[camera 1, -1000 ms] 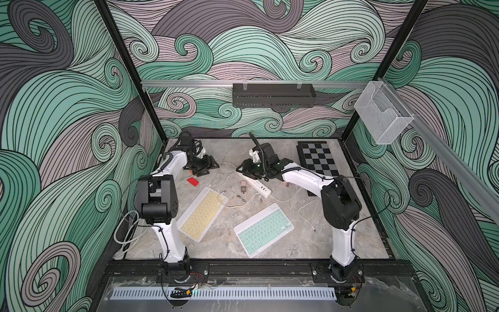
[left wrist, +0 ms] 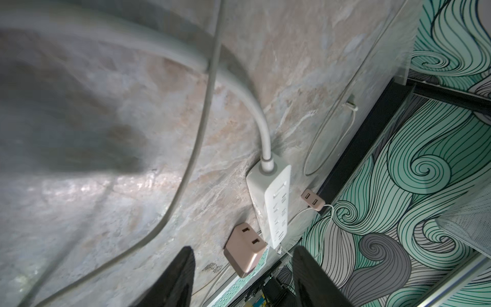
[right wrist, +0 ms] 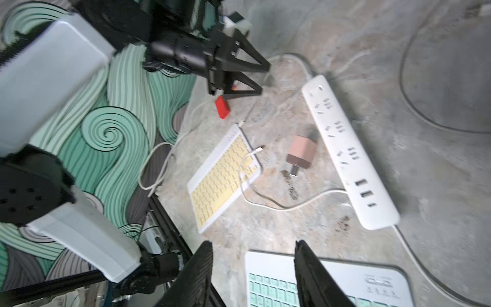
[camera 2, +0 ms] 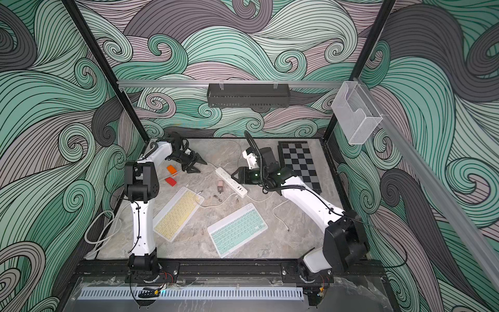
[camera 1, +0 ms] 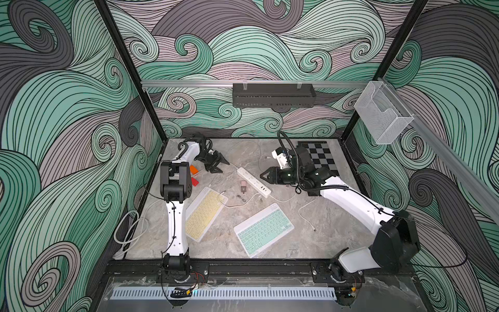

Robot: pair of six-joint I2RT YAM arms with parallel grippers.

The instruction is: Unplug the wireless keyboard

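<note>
A yellow keyboard [camera 1: 204, 210] and a mint keyboard [camera 1: 263, 228] lie on the table, cables nearby. The white power strip [right wrist: 347, 148] lies mid-table, with a pink charger [right wrist: 300, 151] beside it and a white cable plug [right wrist: 258, 149] near the yellow keyboard. My left gripper [camera 1: 218, 162] is open above the back left, nothing between its fingers; in the left wrist view cables run beneath it. My right gripper stands open above the table near the power strip, nothing between its fingers.
A checkerboard [camera 2: 299, 163] lies at back right. Red [camera 2: 171, 181] and orange [camera 2: 171, 169] pieces sit at left. A black shelf [camera 1: 273, 94] and mesh basket [camera 1: 383, 117] hang on rails above the table.
My right arm has swung rightward, its gripper moving right along the power strip. My left gripper has shifted slightly rightward, with the arm's elbow straightening.
</note>
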